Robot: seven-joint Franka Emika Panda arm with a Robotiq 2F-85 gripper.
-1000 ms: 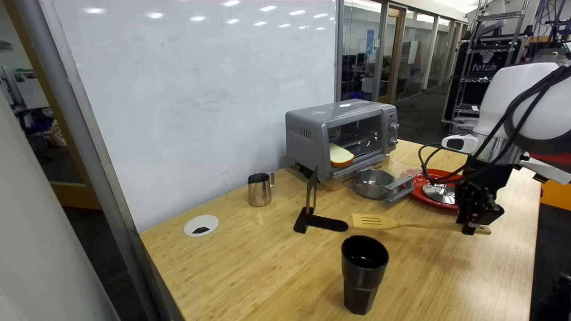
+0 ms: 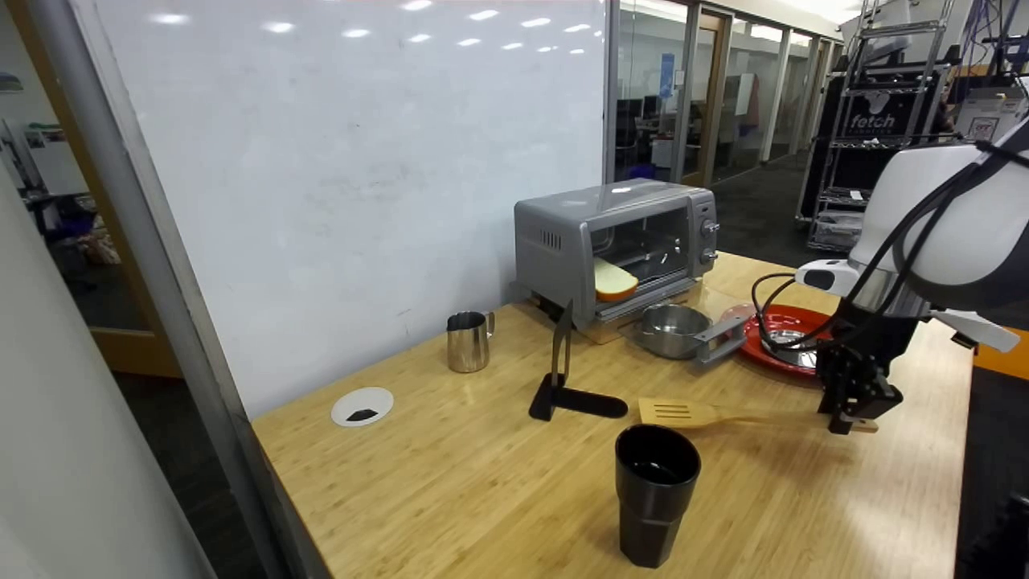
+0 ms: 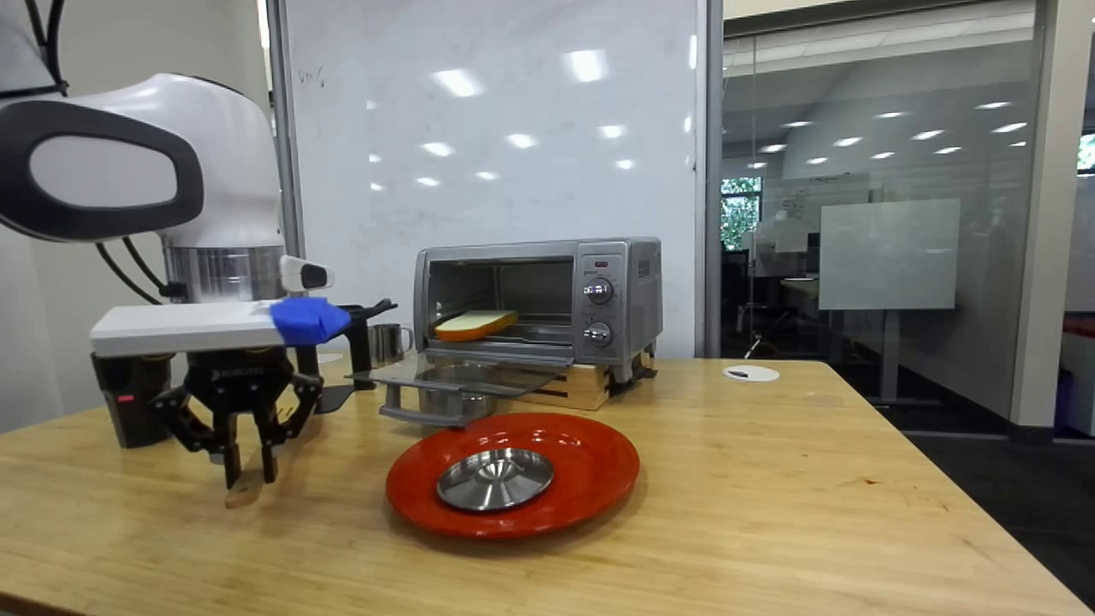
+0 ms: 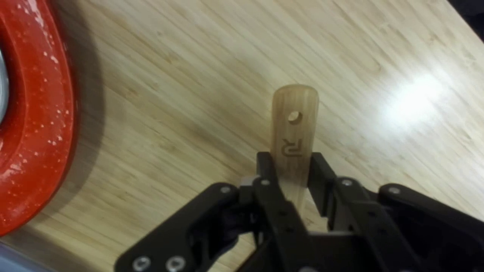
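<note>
My gripper is shut on the flat handle of a wooden spatula point(image 4: 295, 102), one black finger along each side. Past the fingertips sticks out the rounded handle end, with a hole and a carved letter. Exterior view 1 shows the slotted blade of the spatula point(image 2: 677, 413) pointing left, behind the black cup, while the gripper point(image 2: 837, 423) is low over the right side of the table. In exterior view 2 only the handle end of the spatula point(image 3: 245, 491) shows below the gripper point(image 3: 251, 470). Whether the spatula touches the table is hard to tell.
A red plate point(image 3: 600, 488) bearing a metal lid point(image 3: 494, 479) lies beside the gripper. Behind stand a steel pot point(image 2: 670, 333) and a toaster oven point(image 2: 555, 241) with its door down. A black cup point(image 2: 644, 526) stands near the blade. Table space at front left is clear.
In exterior view 1, gripper and spatula have shifted slightly down in the picture, the spatula staying in the fingers. The other objects have not moved.
</note>
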